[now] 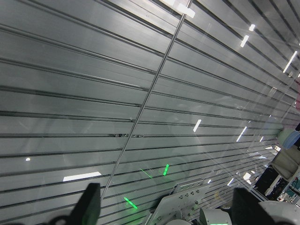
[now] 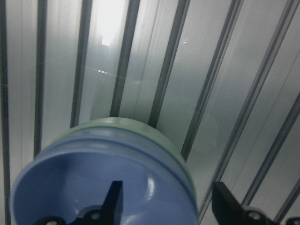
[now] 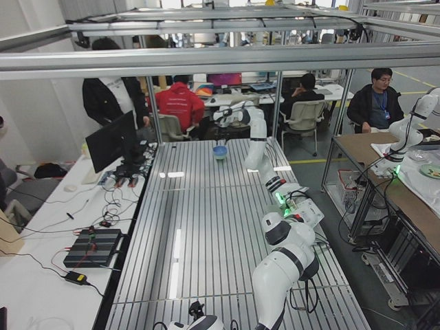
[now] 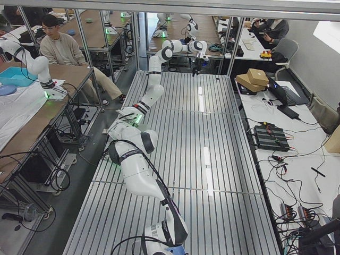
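Observation:
A stack of bowls (image 3: 220,150), blue above pale green, is at the far end of the slatted table, also at the right edge of the left wrist view (image 1: 288,138). In the right wrist view my right gripper is open over the blue bowl (image 2: 70,183), one finger inside and one beyond the rim. My left gripper stands open at the table's other end, with nothing visible between its blurred fingers.
The slatted table (image 3: 185,240) is mostly clear. A white side table (image 4: 287,180) with monitor, black boxes and cables runs along one side; a brown bench (image 3: 357,148) with another arm stands opposite. People are around the frame.

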